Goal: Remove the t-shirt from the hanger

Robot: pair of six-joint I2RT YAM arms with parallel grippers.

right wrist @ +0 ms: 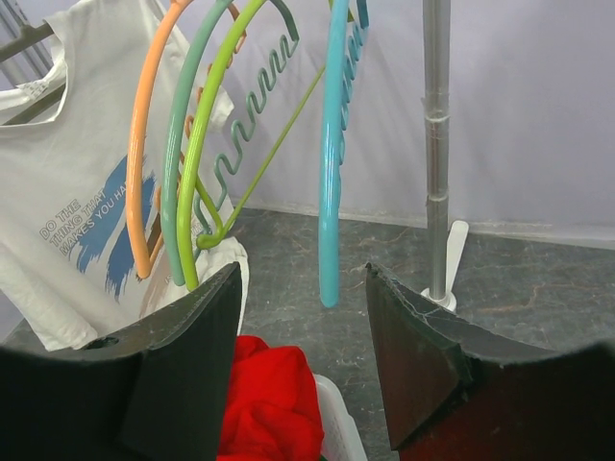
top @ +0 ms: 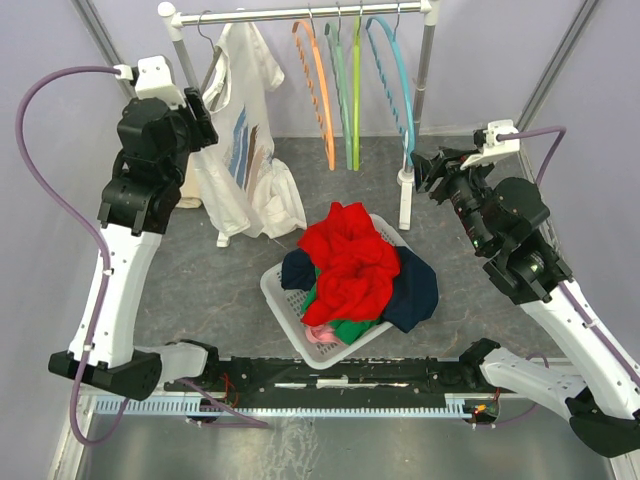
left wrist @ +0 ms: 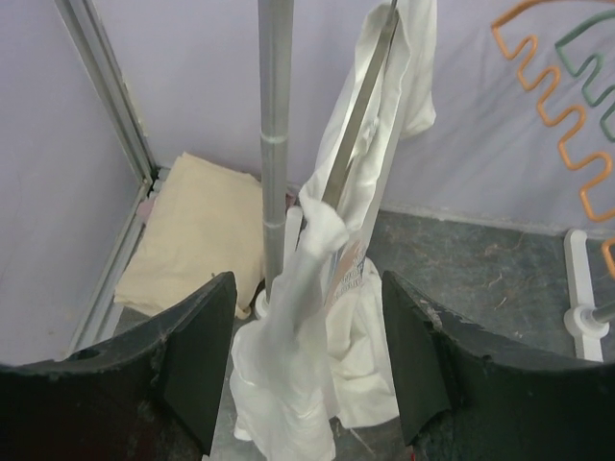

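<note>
A white T-shirt (top: 247,160) with blue print hangs on a hanger at the rail's left end. In the left wrist view its fabric (left wrist: 288,355) hangs below and between the fingers of my open left gripper, with the hanger's bar showing higher up. My right gripper is open beside the empty coloured hangers, facing a blue hanger (right wrist: 329,192); the printed shirt shows at the left of the right wrist view.
Orange, green and blue hangers hang from the rail (top: 280,14). A grey basket (top: 284,315) of red, navy, green and pink clothes sits on the floor in the middle. A beige cloth (left wrist: 192,230) lies at the back left.
</note>
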